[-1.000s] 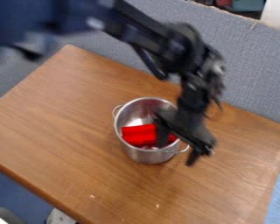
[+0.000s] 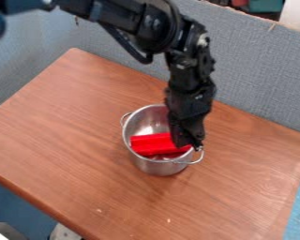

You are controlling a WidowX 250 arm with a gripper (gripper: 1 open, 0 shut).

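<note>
A steel pot (image 2: 147, 161) with two side handles sits on the wooden table near the centre of the camera view. A red object (image 2: 153, 144), roughly cylindrical, lies inside it. My black gripper (image 2: 187, 141) is over the right part of the pot, its lower end at or inside the rim by the right end of the red object. Its fingers are dark and partly overlap one another, so whether they are open or shut is unclear.
The wooden table (image 2: 65, 141) has free room left and front of the pot. A grey padded wall (image 2: 259, 80) runs behind. A light blue strip (image 2: 298, 206) lies at the right edge.
The gripper has moved a little leftward over the right part of the pot, and its wrist has turned. The pot appears unmoved.
</note>
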